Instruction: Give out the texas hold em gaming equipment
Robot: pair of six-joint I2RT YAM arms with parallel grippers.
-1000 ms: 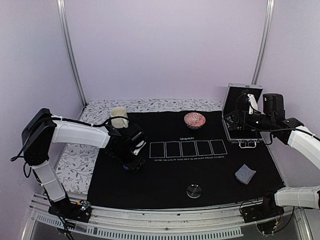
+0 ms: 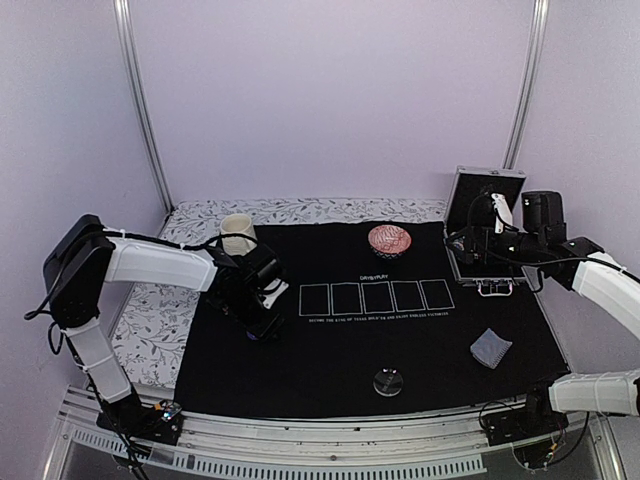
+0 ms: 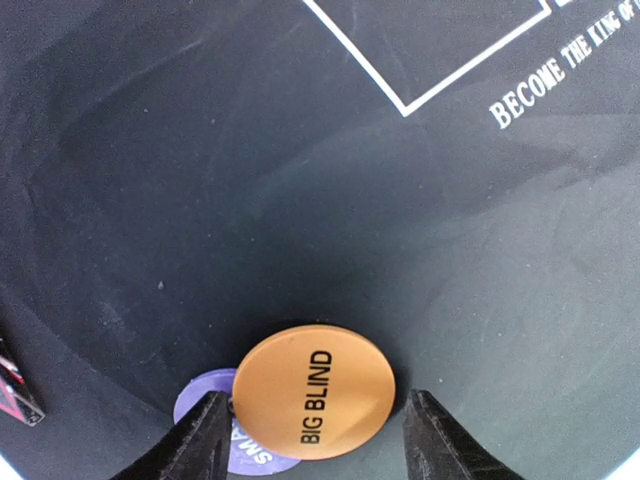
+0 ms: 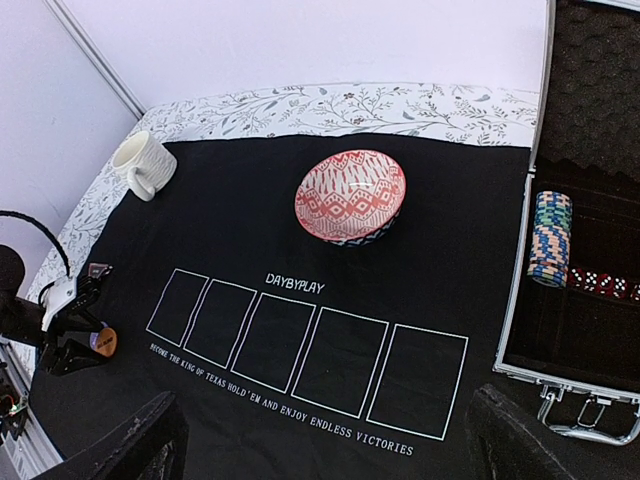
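Note:
An orange BIG BLIND disc (image 3: 315,395) lies partly over a purple disc (image 3: 205,388) lettered SMA.. on the black mat. My left gripper straddles the orange disc, its fingers apart on either side with a narrow gap to the rim. From above, the same gripper (image 2: 270,312) is low over the mat's left part and mostly hides the discs. My right gripper is open and empty, its fingers wide apart. In the top view it hangs in front of the open case (image 2: 484,268). Inside the case are a chip stack (image 4: 550,240) and red dice (image 4: 605,283).
A patterned bowl (image 2: 389,239) stands at the back, a white mug (image 2: 237,232) at the back left. A grey cloth-like square (image 2: 490,348) and a round clear-topped item (image 2: 388,382) lie toward the front. Printed card boxes (image 2: 376,298) are empty.
My left gripper has shifted very slightly left over the discs. The right arm has barely moved. The other objects stay in place.

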